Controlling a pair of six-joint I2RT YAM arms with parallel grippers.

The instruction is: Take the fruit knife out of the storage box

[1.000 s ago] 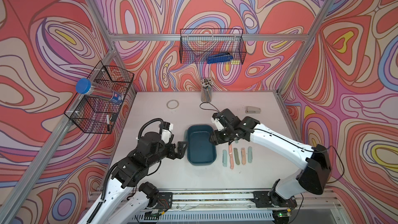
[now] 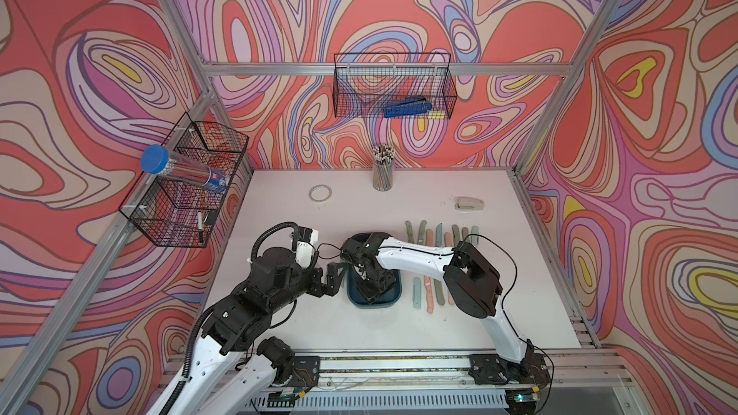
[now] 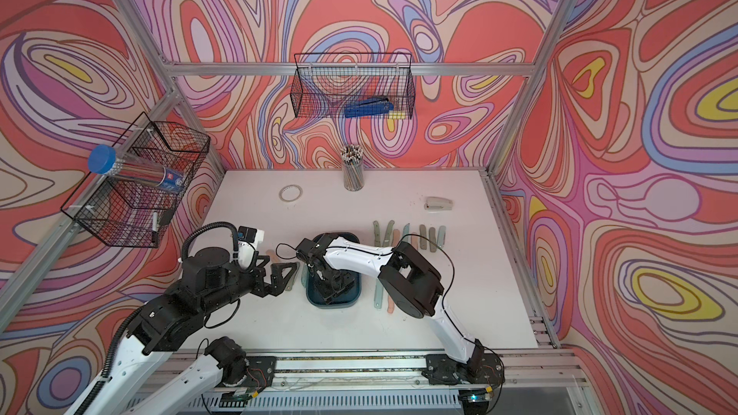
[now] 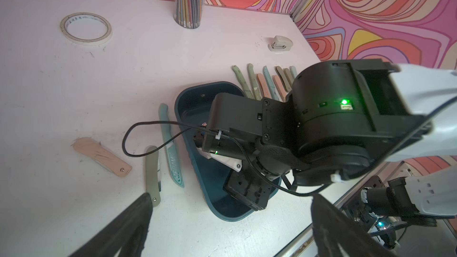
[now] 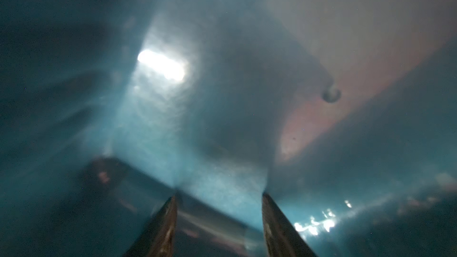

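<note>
The dark blue storage box (image 4: 211,200) stands at the table's front middle. My right gripper (image 2: 369,288) is down inside it; in the right wrist view its fingertips (image 5: 169,209) are apart over glossy blue plastic, with nothing clearly between them. No fruit knife can be clearly made out inside the box, which the right arm largely covers in the outside views. My left gripper (image 2: 326,280) hangs open just left of the box, its blurred fingers (image 4: 119,228) wide apart.
Folding knives lie in rows right of the box; a peach knife (image 4: 100,154), a green one (image 4: 153,176) and a light blue one (image 4: 171,161) lie left. A tape roll (image 2: 319,186), pencil holder (image 2: 382,173) and stapler (image 2: 469,203) stand behind. The back of the table is mostly clear.
The left arm has barely moved.
</note>
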